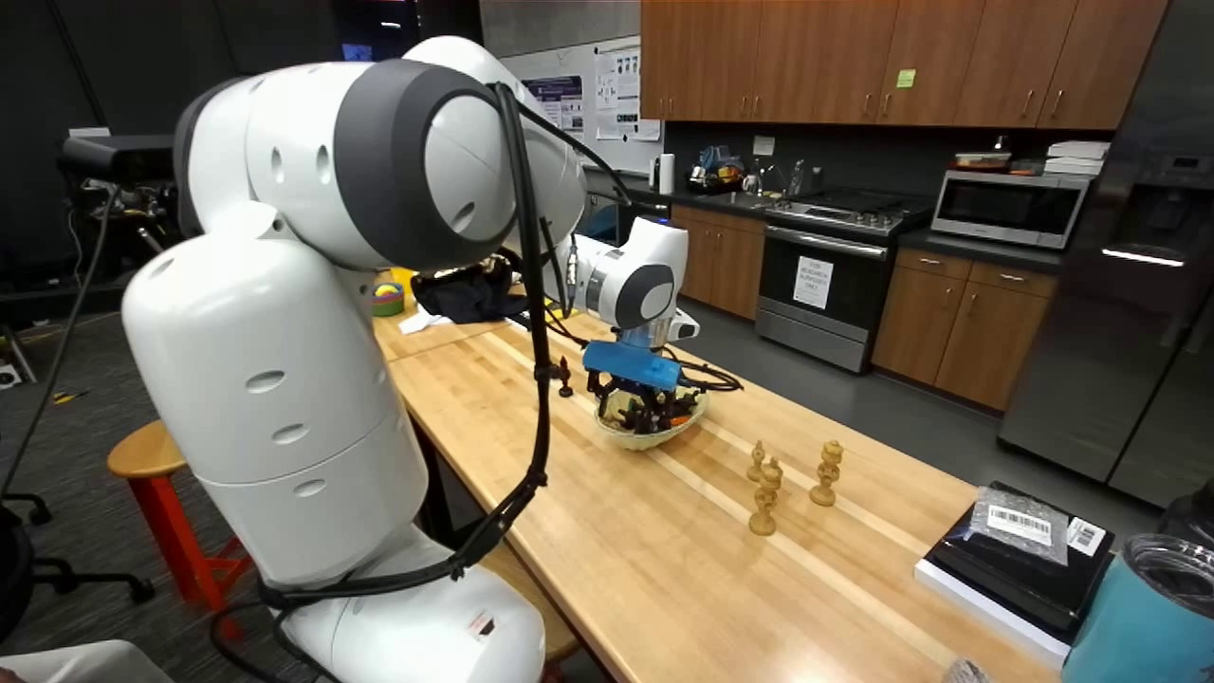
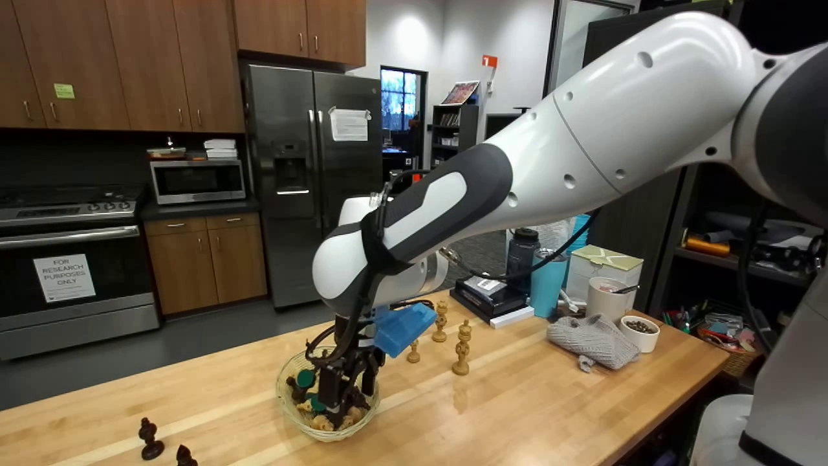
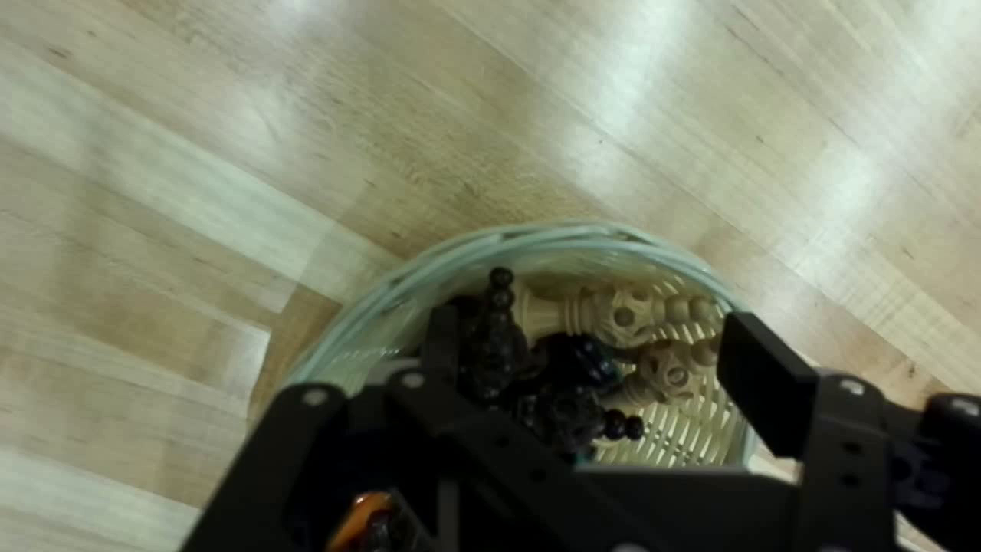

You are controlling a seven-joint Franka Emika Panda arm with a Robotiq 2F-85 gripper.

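My gripper is down at the woven basket (image 3: pixel 515 241), its two black fingers (image 3: pixel 761 368) standing well apart on either side of some chess pieces. Between them in the wrist view lie a dark piece (image 3: pixel 497 345) close by the left finger and two pale pieces, one a light wooden piece (image 3: pixel 625 313) on its side. None of these is visibly clamped. In exterior view 2 the fingers reach inside the basket (image 2: pixel 291 411). The gripper body hides the basket's near part in the wrist view.
Light chess pieces (image 1: pixel 763 497) stand on the table to the right of the basket in exterior view 1. Dark pieces (image 2: pixel 150 437) stand on its other side. A black box (image 1: pixel 1013 558) and a blue tumbler (image 1: pixel 1149 615) occupy the table's end. Bare wood lies in front.
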